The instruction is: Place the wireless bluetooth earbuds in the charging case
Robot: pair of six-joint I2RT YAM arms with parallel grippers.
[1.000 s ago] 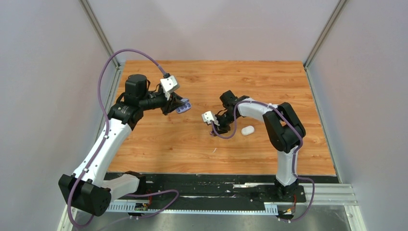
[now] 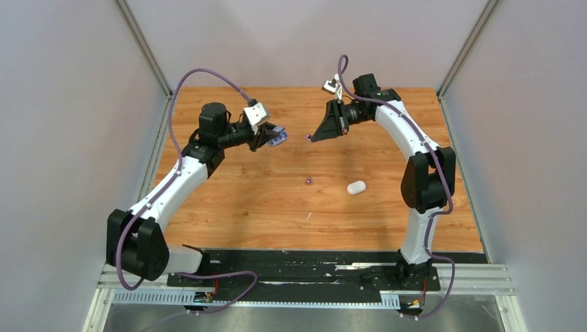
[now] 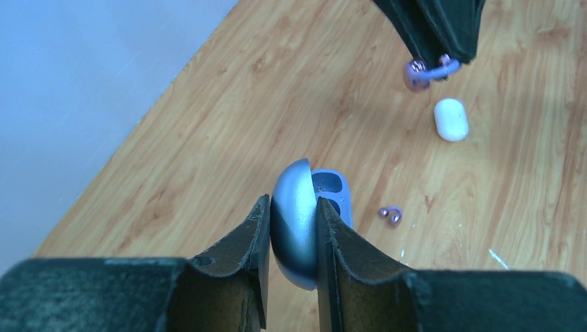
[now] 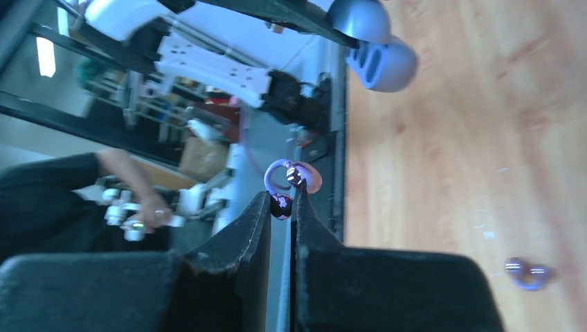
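Observation:
The blue-lilac charging case (image 3: pixel 294 225) is raised above the table with its lid open, and my left gripper is shut on it. One well of the case (image 3: pixel 328 182) shows as an empty dark oval. Across a gap to its right, my right gripper (image 2: pixel 313 140) is shut on a shiny purple earbud (image 4: pixel 302 174), whose curved band and ball ends stick out past the fingertips. A second earbud (image 2: pixel 309 181) lies on the table, below and between the two grippers in the top view.
A white rounded case (image 2: pixel 356 187) lies on the table right of the loose earbud. A thin pale strip (image 2: pixel 309 216) lies nearer the front edge. Most of the wooden tabletop (image 2: pixel 235 214) is bare.
My right gripper has risen from the table and moved toward the back, bringing one earbud with it. My left gripper has shifted slightly right and back with the case.

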